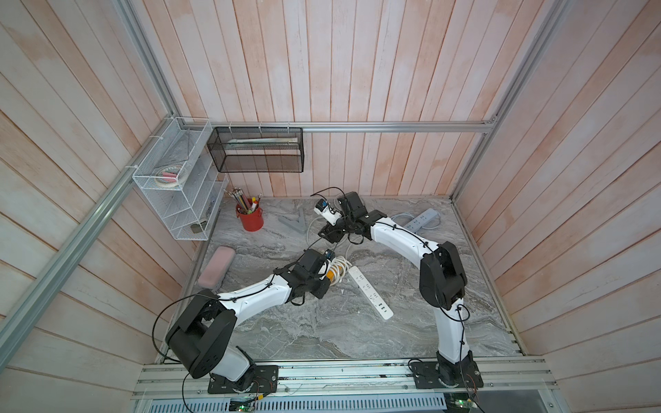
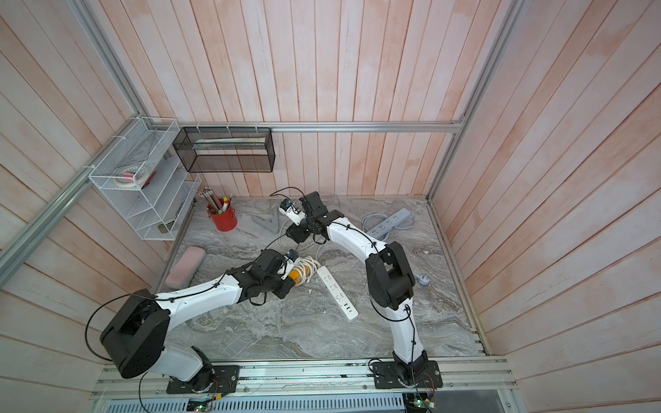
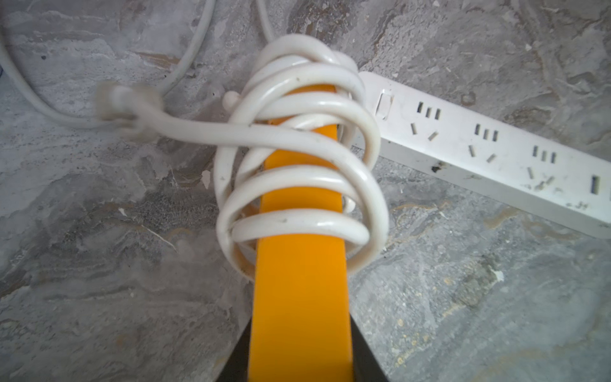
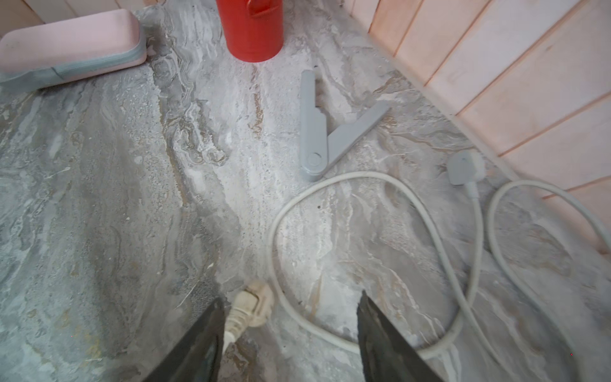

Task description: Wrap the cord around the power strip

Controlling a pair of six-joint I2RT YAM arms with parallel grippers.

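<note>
An orange bar (image 3: 299, 293), held in my shut left gripper (image 1: 323, 278), carries several loops of white cord (image 3: 299, 226). The cord's free end with a blurred plug (image 3: 124, 105) sticks out left in the left wrist view and shows low in the right wrist view. A white power strip (image 3: 483, 152) lies on the table beside the coil. My right gripper is above the back middle, part open, with the cord's free end seen between its fingers.
A grey folding tool (image 4: 315, 140), loose cable (image 4: 432, 235), red pencil cup (image 1: 252, 219) and pink case (image 1: 217, 265) lie behind and left. A grey strip (image 1: 420, 220) lies back right. The front table is clear.
</note>
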